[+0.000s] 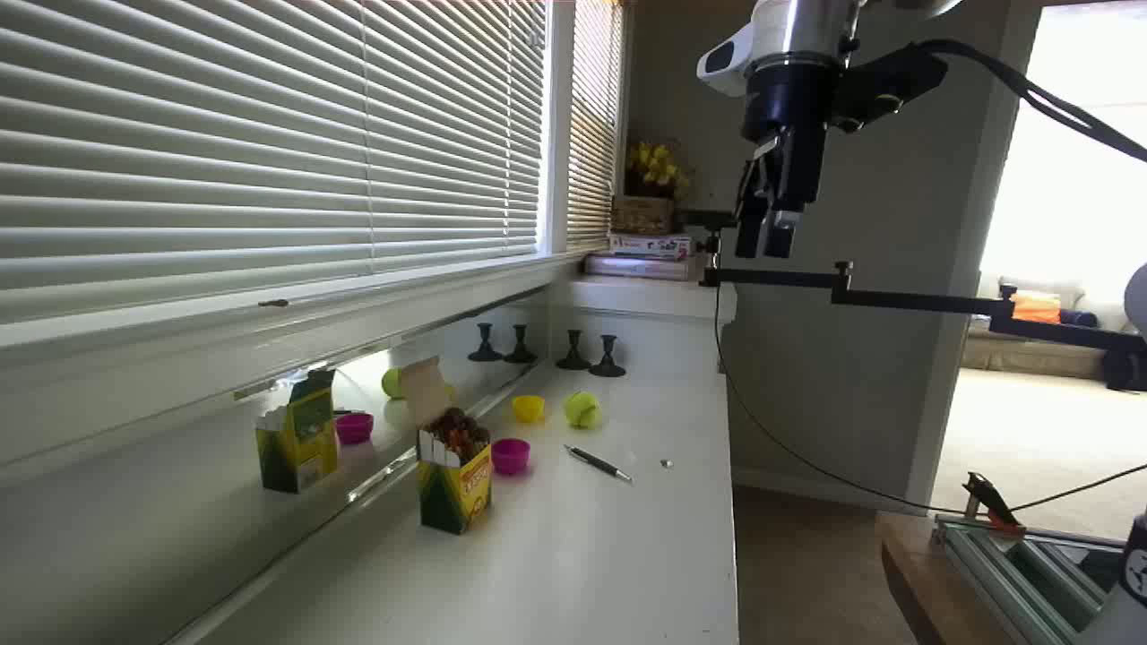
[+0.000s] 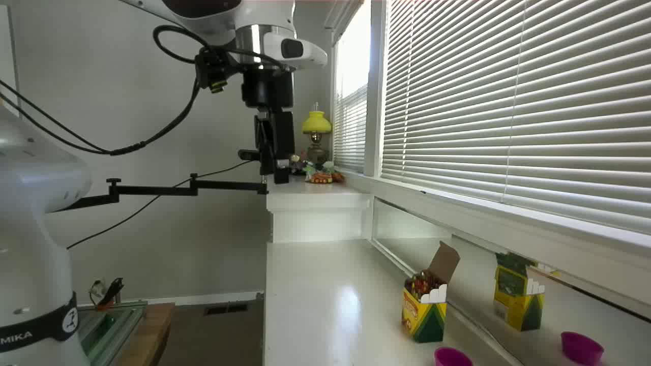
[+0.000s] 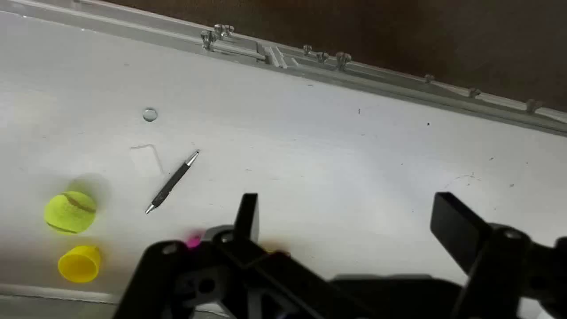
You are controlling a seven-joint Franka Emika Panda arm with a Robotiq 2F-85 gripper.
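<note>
High over the white countertop, my gripper is open, its two black fingers wide apart with only bare surface beneath them. In exterior view 1 the gripper (image 1: pixel 771 238) hangs well above everything on the counter. A black and silver pen (image 1: pixel 598 463) lies flat, with a small clear glass piece (image 1: pixel 667 463) beside it. Farther back are a green tennis ball (image 1: pixel 582 409) and a yellow cup (image 1: pixel 528 408). A magenta cup (image 1: pixel 511 456) stands beside an open yellow-and-green crayon box (image 1: pixel 456 484). In the wrist view my finger assembly mostly hides the magenta cup (image 3: pixel 194 239).
Dark candlesticks (image 1: pixel 607 356) stand at the counter's far end. Along one side runs a mirrored back panel (image 1: pixel 355 537) that repeats the objects. The opposite edge drops to the floor. A black bar (image 1: pixel 935 299) extends past the counter. Bare counter (image 2: pixel 317 286) lies beside the crayon box.
</note>
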